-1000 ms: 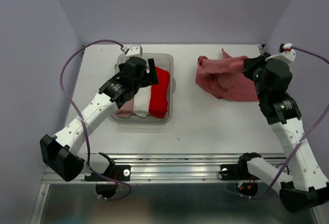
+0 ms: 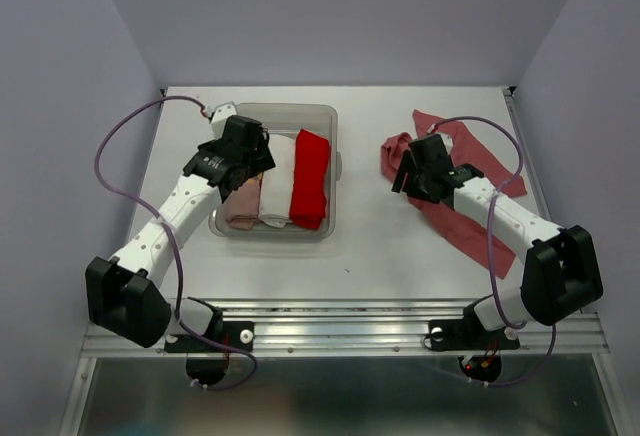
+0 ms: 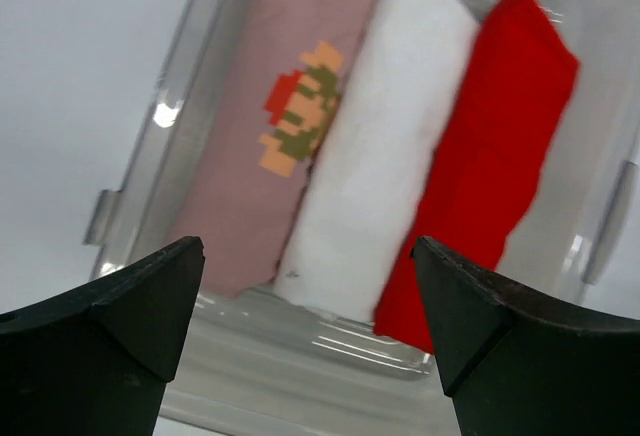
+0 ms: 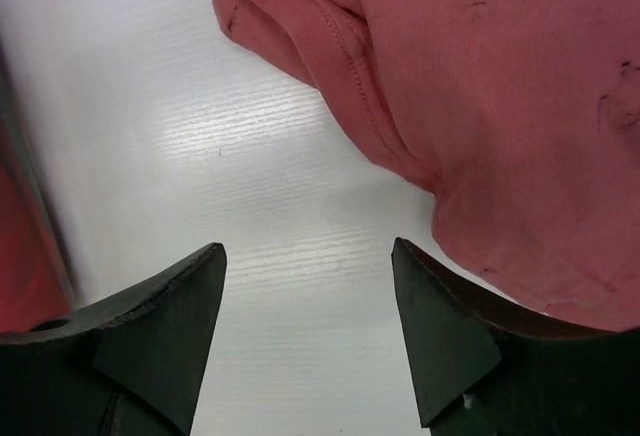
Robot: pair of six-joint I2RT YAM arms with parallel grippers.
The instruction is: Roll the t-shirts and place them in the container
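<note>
A dusty-red t-shirt (image 2: 470,241) lies loosely spread, partly creased, on the right of the white table. My right gripper (image 2: 405,178) is over its left edge; in the right wrist view its fingers (image 4: 150,346) are apart with only table between them. My left gripper (image 2: 248,151) stands open above a clear bin (image 2: 330,116), which holds rolled or folded shirts: pink with a pixel print (image 3: 250,196), white (image 3: 370,156), and bright red (image 3: 490,136).
The table (image 2: 370,256) is clear between bin and spread shirt, and along the front. Grey walls border the back and sides; a metal rail runs along the front edge.
The shirt, earlier lifted in my right gripper, now lies spread on the table. The right gripper has moved down and left; the left gripper has shifted slightly left.
</note>
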